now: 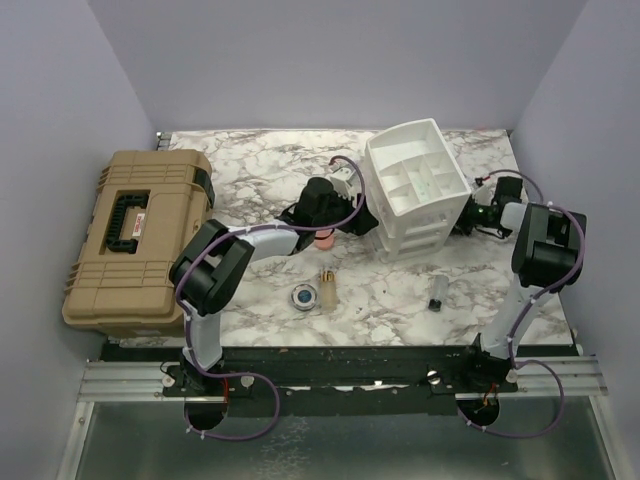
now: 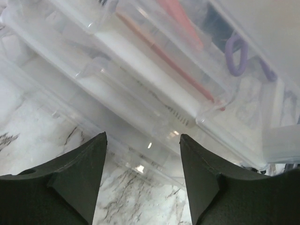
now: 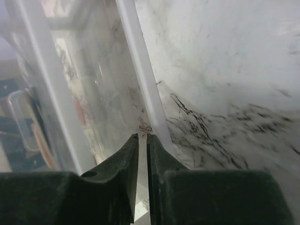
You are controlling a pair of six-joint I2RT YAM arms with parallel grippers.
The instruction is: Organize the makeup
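A white makeup organizer (image 1: 415, 175) stands angled at the back right, between my grippers. Its clear tiers (image 2: 117, 93), with pink and purple items inside, fill the left wrist view. My left gripper is at its left side, fingers apart with nothing clearly between them. My right gripper is at its right side, fingertips close together beside clear plastic edges; whether it grips is unclear. On the marble lie a pink round item (image 1: 323, 240), mostly hidden, a round compact (image 1: 304, 297), a tan tube (image 1: 328, 295) and a clear bottle (image 1: 438, 292).
A large tan hard case (image 1: 137, 245) takes up the left end. The back left beside the hard case and the front middle of the marble table (image 1: 260, 165) are mostly free. Grey walls bound both sides.
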